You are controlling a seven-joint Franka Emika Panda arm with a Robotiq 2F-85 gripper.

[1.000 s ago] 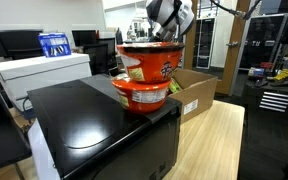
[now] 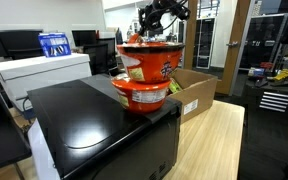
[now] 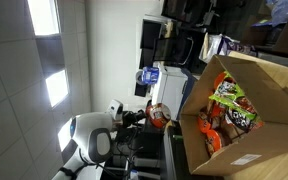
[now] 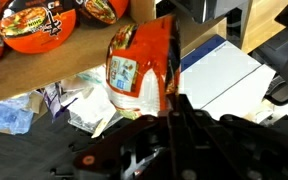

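In the wrist view an orange-red packet (image 4: 134, 62) with a pale label extends from the tips of my gripper. The fingers are shut, apparently on its near edge; the pinch itself is dark and hard to make out. In exterior view 1 my gripper (image 2: 154, 17) is above and behind two stacked red bowls (image 2: 144, 98). A small orange patch shows above their top rim, probably the packet, mostly hidden. Exterior view 2 has my gripper (image 3: 122, 108) left of a red-and-white thing (image 3: 157, 115); whether that is packet or bowls, I cannot tell.
An open cardboard box (image 2: 194, 92) stands on the wooden table (image 2: 212, 140) behind the bowls. In exterior view 2 it contains red packages (image 3: 214, 132) and a green packet (image 3: 229, 90). The black surface (image 2: 69, 115) left of the bowls is clear.
The gripper has risen and shifted slightly left behind the stacked bowls. An orange patch now shows above their rim. The bowls and box look unmoved.
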